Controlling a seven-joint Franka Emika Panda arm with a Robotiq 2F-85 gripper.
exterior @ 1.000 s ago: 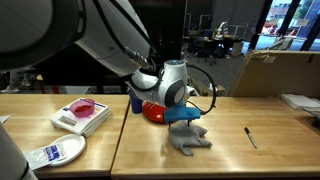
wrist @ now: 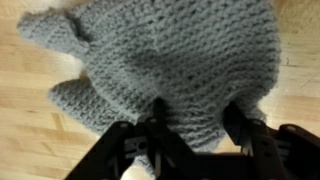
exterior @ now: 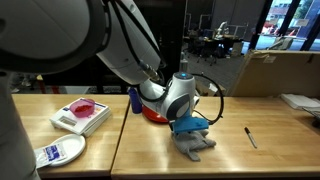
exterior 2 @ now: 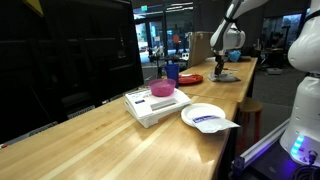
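A grey knitted cloth (exterior: 195, 145) lies crumpled on the wooden table, in front of the red plate. Seen from the wrist, the cloth (wrist: 180, 60) fills most of the view, with two narrow flaps sticking out to the left. My gripper points down at the cloth's near part, its dark fingers parted and grey fabric visible in the gap. In exterior view 1 the gripper (exterior: 189, 128) with its blue parts is right down at the cloth. Whether the fingertips touch the tabletop is hidden.
Left of the cloth are a red plate (exterior: 154, 115), a blue cup (exterior: 135, 101), a white box (exterior: 78, 121) with a pink bowl (exterior: 82, 107), and a white plate (exterior: 70, 149). A dark marker (exterior: 251, 138) lies on the right. Bare table surrounds the cloth's right side.
My gripper has come down and slightly to the right, onto the cloth. The cloth's visible outline has shifted a little; the other objects stand where they were.
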